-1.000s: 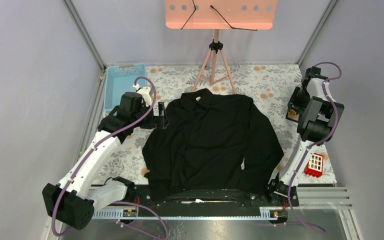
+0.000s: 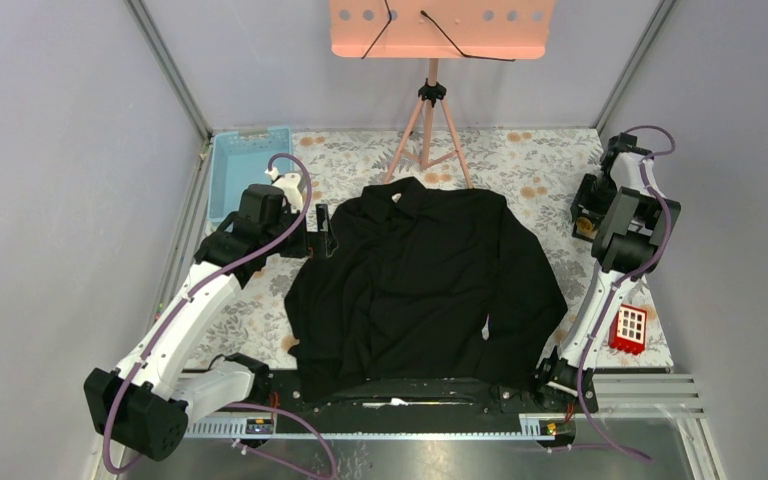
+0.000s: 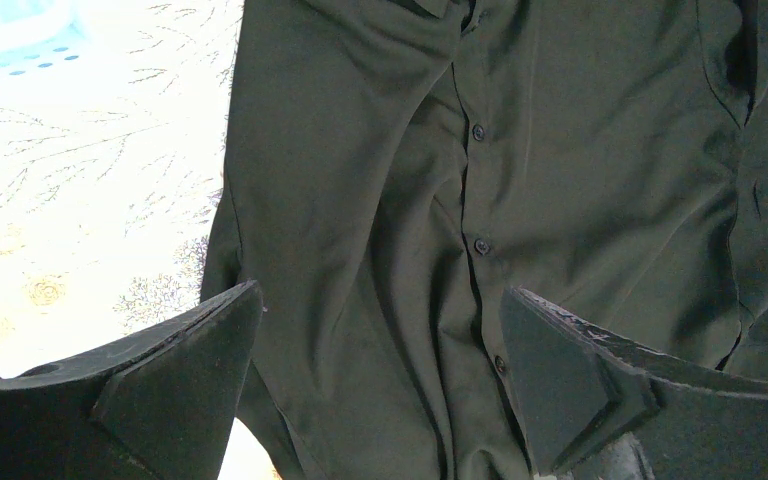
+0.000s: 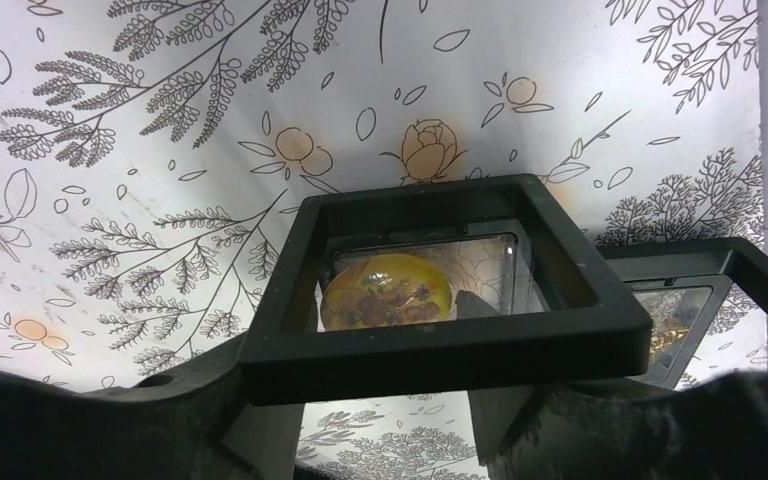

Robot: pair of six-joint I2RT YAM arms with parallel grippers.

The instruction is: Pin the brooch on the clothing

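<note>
The black button-up clothing lies spread on the middle of the table. A yellow oval brooch sits inside a black-framed clear case at the right end, with a second case beside it holding something golden. My right gripper is at the first case, its fingers either side of that case's near part; whether they grip it cannot be told. My left gripper stands open over the left shoulder of the clothing, with nothing between its fingers.
A blue basket is at the back left. A pink stand stands at the back centre. A red gridded box lies at the front right. Patterned table surface is clear around the clothing's back edge.
My right arm has shifted very slightly leftward at the case over the last second. My left arm and the clothing have not moved.
</note>
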